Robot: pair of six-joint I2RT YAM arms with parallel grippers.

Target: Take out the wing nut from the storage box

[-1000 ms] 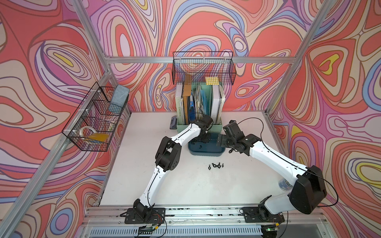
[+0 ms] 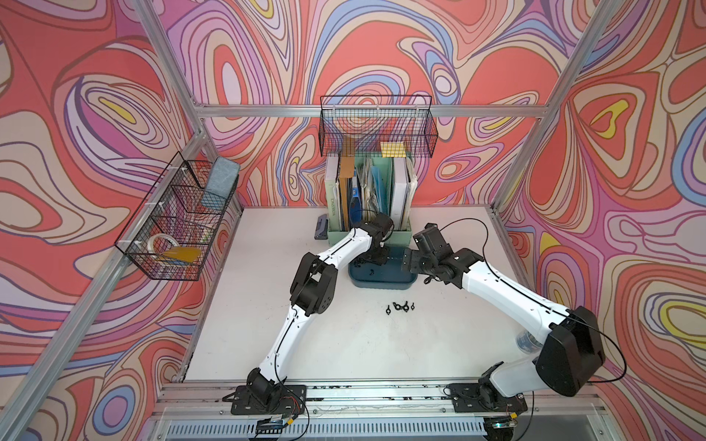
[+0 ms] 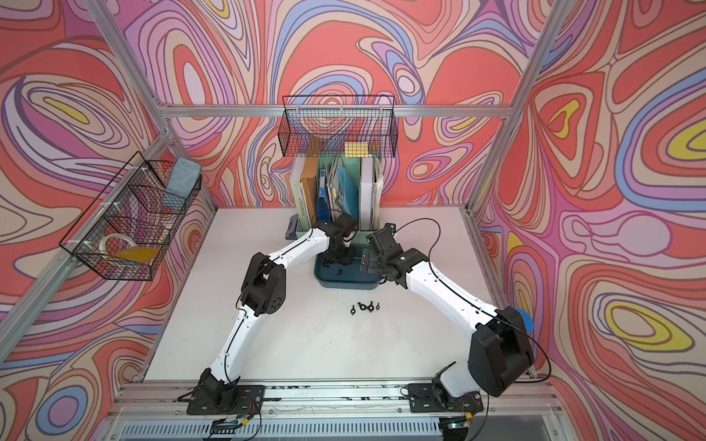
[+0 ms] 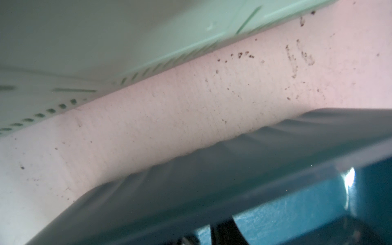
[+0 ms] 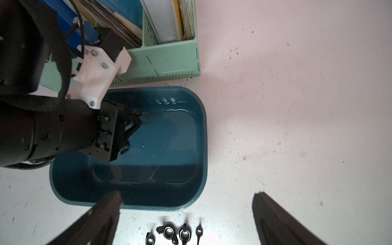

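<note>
The dark blue storage box (image 5: 200, 163) sits mid-table in front of the file rack. Inside it, a small black wing nut (image 5: 125, 147) lies on the floor beside my left gripper. That gripper reaches down into the box near its back wall. Its fingertips sit close together, and whether anything is between them cannot be made out. In the left wrist view the box's wall (image 4: 228, 171) hides most of the fingers. My right gripper is open and empty, held above the table at the box's right front.
Several black wing nuts (image 5: 168, 232) lie on the table in front of the box. The green file rack (image 5: 163, 61) stands close behind it. Bare table (image 5: 265, 122) extends to the right of the box.
My left arm has shifted only very slightly around the box's back part. The right arm and the wing nuts on the table stay in place.
</note>
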